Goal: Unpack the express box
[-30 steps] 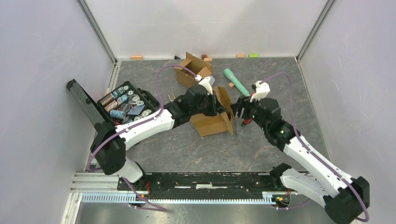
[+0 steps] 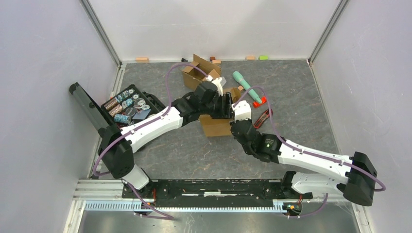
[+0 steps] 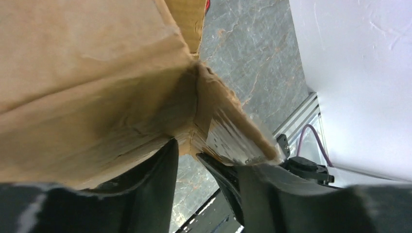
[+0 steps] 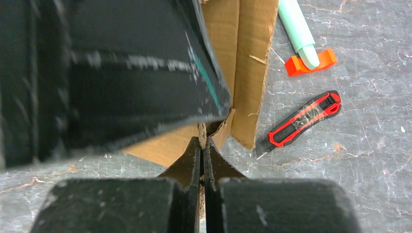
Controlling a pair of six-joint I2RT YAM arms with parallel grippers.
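Observation:
The brown cardboard express box [image 2: 214, 128] stands on the grey table below both arms, mostly covered by them in the top view. My right gripper is shut on the edge of one of its flaps [image 4: 202, 130]. Over the box's other side, my left gripper is only slightly open, its fingertips close together at the cardboard's edge. A taped cardboard flap [image 3: 228, 131] rises just beyond them in the left wrist view. The left gripper's black body fills the upper left of the right wrist view and hides much of the box; its contents are not visible.
A second open carton [image 2: 191, 76] stands behind. To the right lie a mint-green tube [image 4: 297, 30], an orange holder [image 4: 311, 62] and a red-black cutter [image 4: 304, 119]. An open black case [image 2: 130, 108] of small items sits left. Table front is clear.
My right gripper has moved left to the box and shut on a flap.

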